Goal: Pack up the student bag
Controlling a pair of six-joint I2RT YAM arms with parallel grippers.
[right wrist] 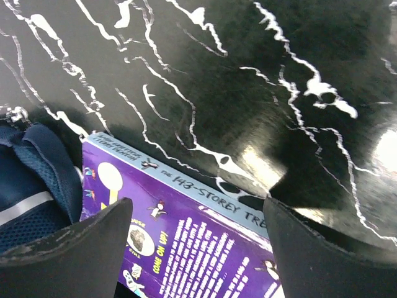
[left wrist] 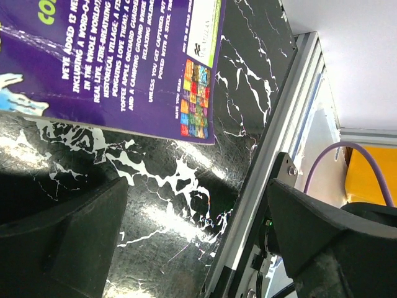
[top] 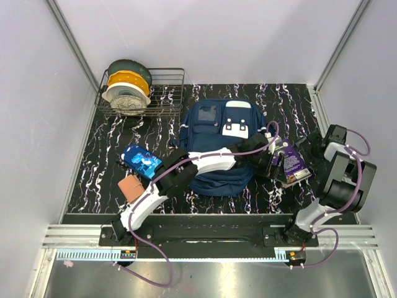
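Observation:
The dark blue student bag [top: 224,180] lies on the marble table's middle, partly covered by my left arm. A purple book [top: 290,162] lies flat to its right. My left gripper [top: 276,166] stands open at the book's left side; the book [left wrist: 124,68] lies ahead of its fingers [left wrist: 68,239] in the left wrist view, with bare table between them. On the book's right, my right gripper [top: 304,149] is open too. In the right wrist view, the spine edge of the book [right wrist: 198,242] shows between the spread fingers, not gripped.
At the back left stands a wire rack [top: 167,93] with several plates. A blue printed item [top: 141,161] and a brown item [top: 131,187] lie at the left, near my left arm. Side walls close in the table; its back right part is clear.

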